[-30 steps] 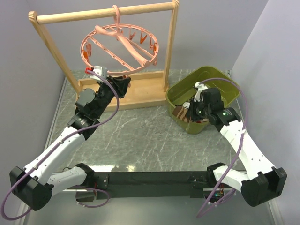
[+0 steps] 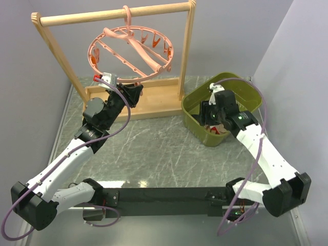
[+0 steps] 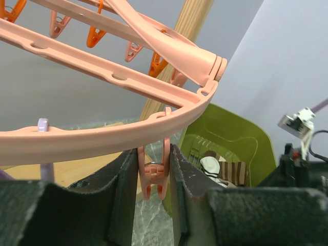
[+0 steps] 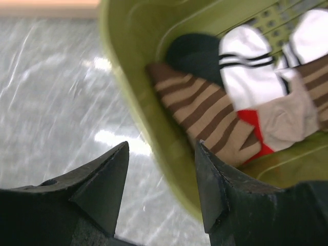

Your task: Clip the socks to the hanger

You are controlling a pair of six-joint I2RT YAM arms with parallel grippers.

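Observation:
The pink round hanger [image 2: 146, 59] hangs from the wooden bar. My left gripper is shut on a pink clip [image 3: 154, 174] at the hanger's front rim. My right gripper is part open over the near left wall of the green bin [image 2: 195, 123], nothing seen between its fingers. Below it in the bin lie socks: a brown striped sock [image 4: 205, 113], white socks with dark stripes [image 4: 246, 77], a beige and red one, and a dark one.
The wooden stand [image 2: 154, 110] fills the back left, with the bin beside it at the right. The grey marble table [image 2: 143, 154] is clear in front. Walls close in on both sides.
The right arm has shifted at the bin, its wrist lifting and turning slightly, its fingers moving left from over the socks. The left arm has not visibly moved.

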